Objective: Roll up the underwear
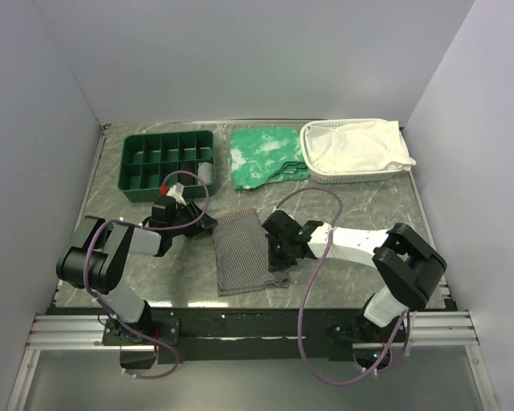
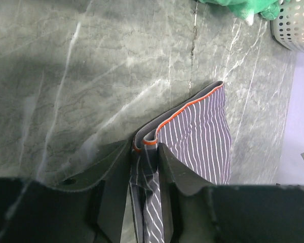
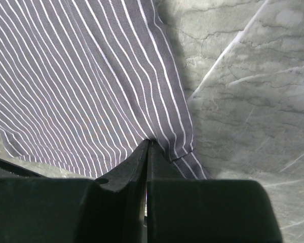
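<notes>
The grey pinstriped underwear (image 1: 240, 253) lies spread on the marble table, with an orange seam along one edge in the left wrist view. My left gripper (image 1: 211, 223) is at its upper-left corner, its fingers (image 2: 175, 187) close around a folded bit of that corner, partly open; whether they grip it is unclear. My right gripper (image 1: 275, 262) is shut on the underwear at its lower right, where the cloth (image 3: 91, 86) runs under the fingertips and a small fold shows.
A green compartment organizer (image 1: 144, 137) stands at the back left, green folded cloth (image 1: 261, 152) at the back middle, and a white basket with white cloth (image 1: 351, 178) at the back right. The table right of the underwear is clear.
</notes>
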